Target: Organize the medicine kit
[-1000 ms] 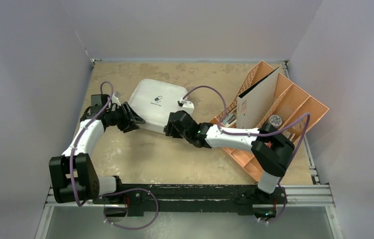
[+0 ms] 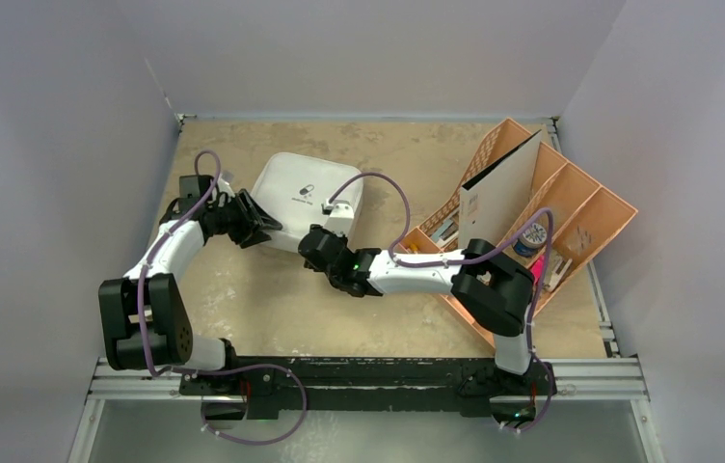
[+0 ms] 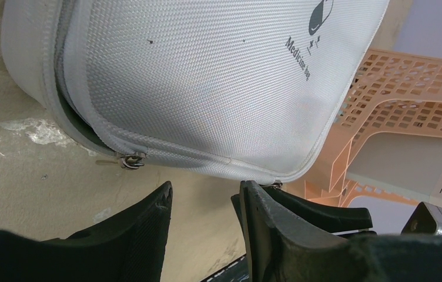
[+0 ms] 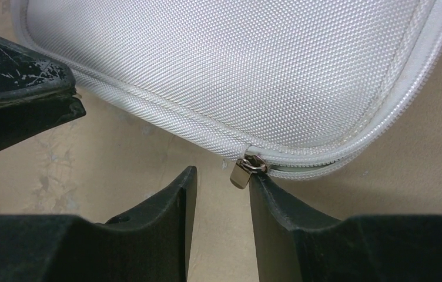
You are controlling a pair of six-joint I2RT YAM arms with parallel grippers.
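Observation:
The white medicine bag (image 2: 303,183), printed with a pill logo, lies in the middle of the table. At its left front corner is my left gripper (image 2: 255,225), fingers apart and empty, just short of a zipper pull (image 3: 131,160). My right gripper (image 2: 312,253) is at the bag's front edge, also open, with another metal zipper pull (image 4: 243,173) at the tip of one finger.
A salmon plastic organizer (image 2: 607,212) fills the right side, holding a white board (image 2: 494,193), a round tin (image 2: 530,239) and small packets. Bare table lies behind the bag and in front of it.
My right gripper has moved left along the bag's front edge. My left gripper has shifted slightly toward the back since a second ago. The bag looks unchanged.

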